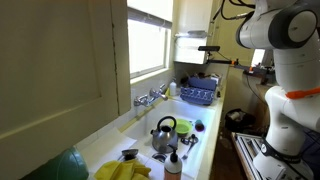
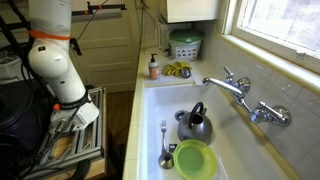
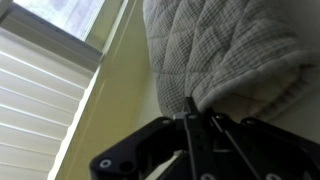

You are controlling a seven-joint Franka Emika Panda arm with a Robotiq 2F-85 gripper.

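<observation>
In the wrist view, a grey quilted cloth (image 3: 215, 50) fills the upper middle and right, its folds gathered down to the fingertips. My gripper is shut on a fold of this cloth. The fingers are dark and partly blurred, and the cloth hides some of their tips. Neither exterior view clearly shows the gripper or the cloth; the white arm (image 1: 290, 105) rises at the right side in exterior view 1.
The white sink (image 2: 150, 120) holds a kettle (image 2: 195, 124), a green bowl (image 2: 195, 160) and utensils. A faucet (image 2: 226, 86) juts over it. On the counter stand a soap bottle (image 2: 153, 68) and a basket (image 2: 185, 44). A yellow cloth (image 1: 122, 171) lies nearer the front.
</observation>
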